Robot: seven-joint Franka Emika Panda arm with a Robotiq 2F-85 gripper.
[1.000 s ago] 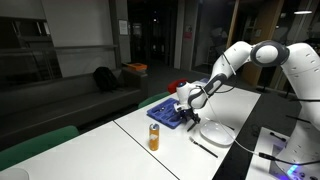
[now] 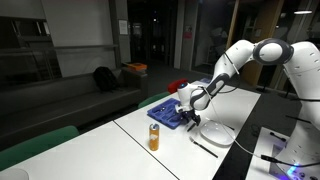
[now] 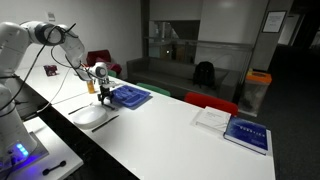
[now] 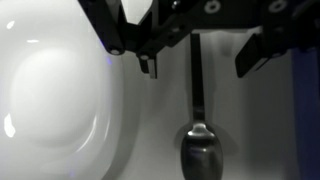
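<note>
In the wrist view a metal spoon (image 4: 201, 150) lies on the white table, its bowl toward the bottom and its dark handle running up between my fingers. My gripper is part open around the handle, with a gap on both sides of it. From exterior view 1, the gripper (image 2: 186, 112) is low over the table, between the white plate (image 2: 217, 133) and the blue tray (image 2: 168, 116). The spoon is hard to make out in the exterior views.
An orange drink can with a silver top stands on the table. A dark utensil (image 2: 204, 147) lies near the plate. Books (image 3: 247, 134) rest at the table's far end in exterior view 2. The table's middle (image 3: 160, 140) is clear.
The arm's wrist has shifted slightly to the right in exterior view 1, staying low beside the tray. The plate, tray and can have not moved.
</note>
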